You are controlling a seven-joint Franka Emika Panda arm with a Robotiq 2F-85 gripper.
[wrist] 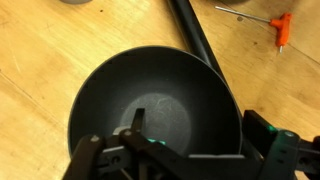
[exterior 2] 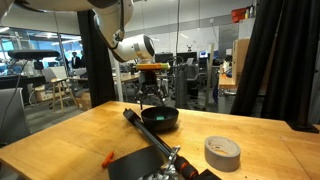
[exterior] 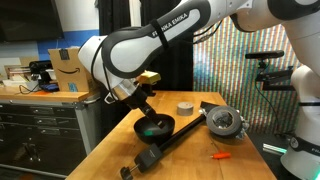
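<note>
My gripper hangs over a round black bowl [wrist: 98, 95], its fingers spread wide and nothing seen between them. One finger [wrist: 137, 119] is in front of the bowl's inside, and the other lies near its right rim. In exterior view 1 the bowl [exterior: 170, 122] stands on the wooden table, below the hand. A small green thing [exterior: 152, 131] shows inside it; the wrist view has only a sliver of green, mostly covered by the gripper.
A long black bar [exterior: 175, 140] lies close beside the bowl. An orange-handled tool [exterior: 220, 155] rests on the table to the right. A roll of tape [exterior 2: 222, 152] sits apart from the bowl. The table's left part [exterior 2: 70, 130] is clear.
</note>
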